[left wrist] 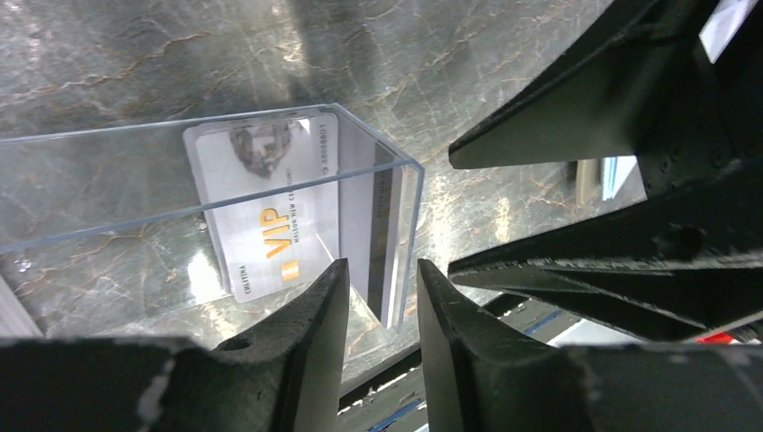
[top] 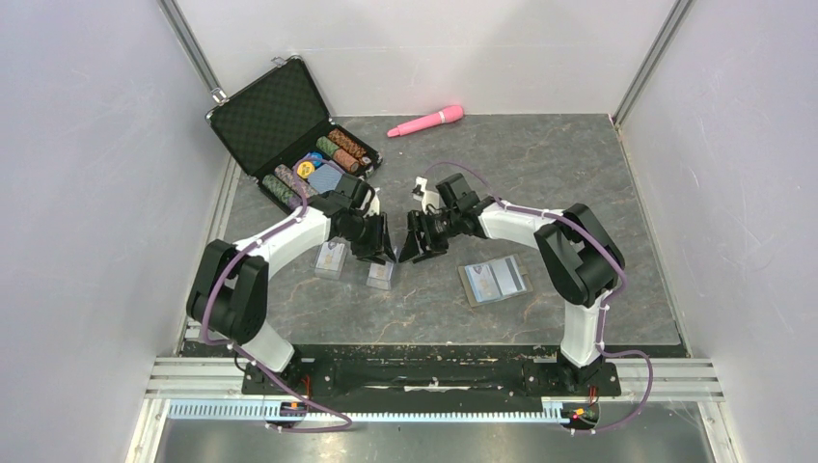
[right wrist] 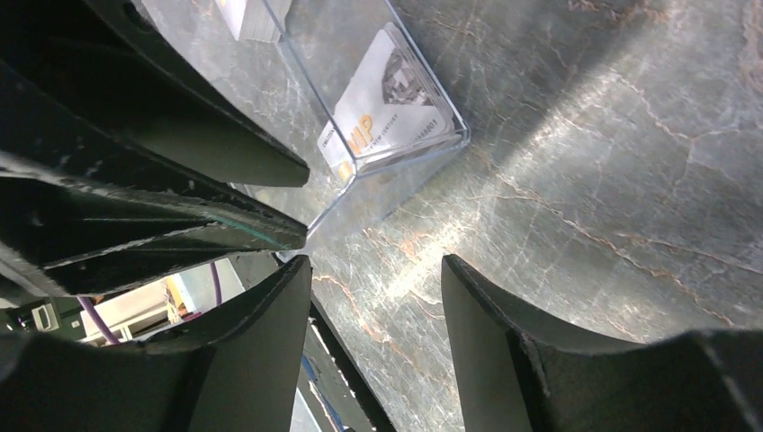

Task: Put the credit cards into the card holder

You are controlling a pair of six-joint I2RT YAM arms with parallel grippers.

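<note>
A clear card box [left wrist: 310, 193] stands on the table with white VIP cards [left wrist: 270, 243] in it. The cards [right wrist: 396, 99] lean against its inner side in the right wrist view. My left gripper is open close to the box's right end; whether a box wall lies between its fingers I cannot tell. Just right of the box my right gripper is open, bare table showing between its fingers. From above, both grippers face each other by the box [top: 380, 277], hiding part of it.
Left of it stands another clear box [top: 329, 260] with cards. A flat holder [top: 495, 281] with blue-white contents lies to the right. An open case [top: 280, 116] of poker chips and a pink microphone [top: 424, 122] are at the back. The right rear table is clear.
</note>
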